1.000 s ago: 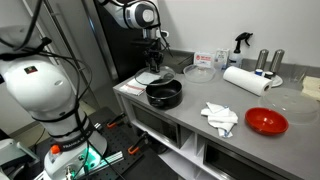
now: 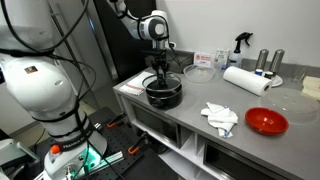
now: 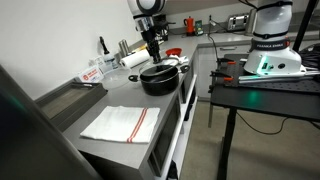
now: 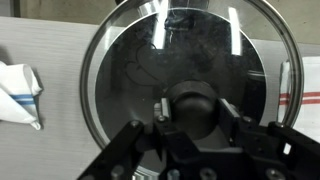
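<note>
A black pot (image 2: 164,99) stands on the grey counter, also visible in exterior view 2 as a dark pot (image 3: 160,83) with side handles. My gripper (image 2: 162,78) points down over it, shut on the dark round knob (image 4: 194,106) of a clear glass lid (image 4: 100,62). The lid lies at or just above the pot's rim; whether it rests fully on it I cannot tell. Through the glass in the wrist view, the pot's dark inside shows, set a little off the lid's ring. My fingers (image 4: 229,122) reach to either side of the knob.
A white cloth (image 2: 220,117) lies right of the pot, with a red bowl (image 2: 266,121) farther right. Behind are a clear bowl (image 2: 199,73) and a paper roll (image 2: 247,80). A striped towel (image 3: 120,123) lies on the counter's other side.
My gripper has come down and slightly right with the lid. One second ago the lid was tilted above the pot's left and back; now it is lower, level and over the pot.
</note>
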